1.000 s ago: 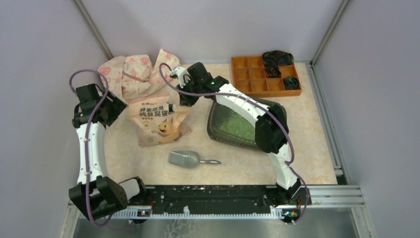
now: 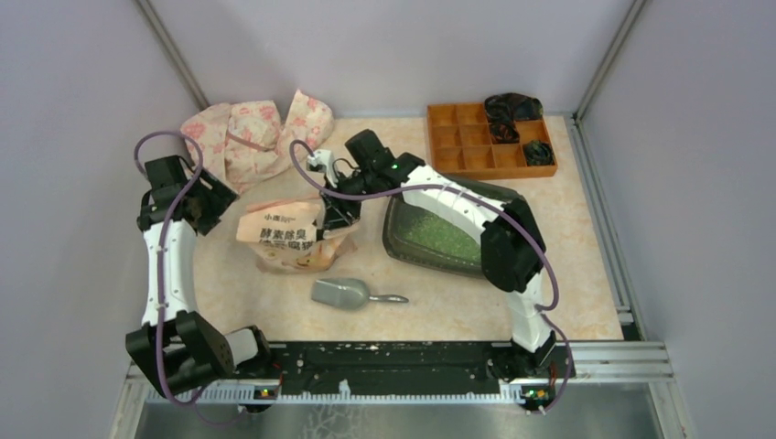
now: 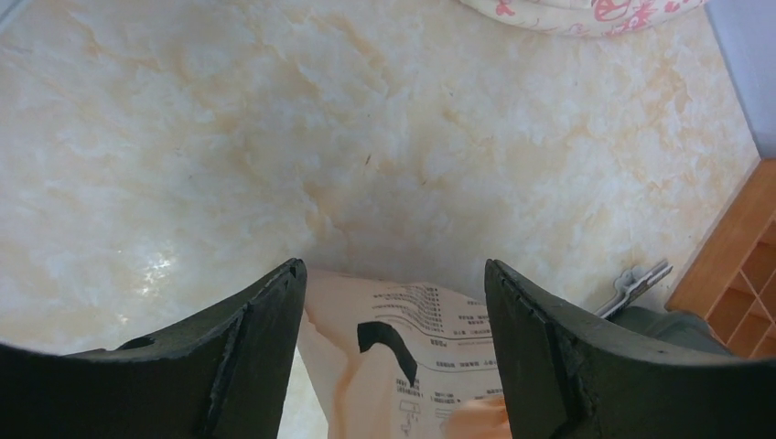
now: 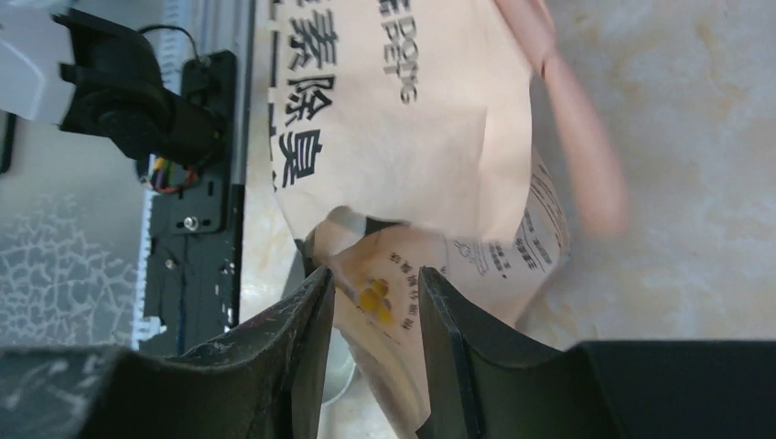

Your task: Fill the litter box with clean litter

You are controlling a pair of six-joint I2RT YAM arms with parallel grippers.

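Note:
The litter bag [image 2: 284, 240], pale with Chinese print, lies left of centre, its top folded over toward the front; in the right wrist view its mouth [image 4: 476, 283] gapes. My right gripper [image 2: 334, 219] is at the bag's top, fingers apart around the bag's edge [image 4: 375, 320]. My left gripper [image 2: 220, 199] hovers left of the bag, fingers apart, with the bag [image 3: 393, 338] below them in its view. A metal scoop [image 2: 352, 294] lies in front. The dark green litter box [image 2: 403, 240], with green material inside, sits right, partly under my right arm.
A pink floral cloth [image 2: 252, 137] lies at the back left. A wooden compartment box [image 2: 458, 146] with black bags is at the back right. The front right of the table is clear.
My right gripper has moved toward the front, and the bag's top has folded down with it, covering more of the printed front. My left gripper has shifted slightly.

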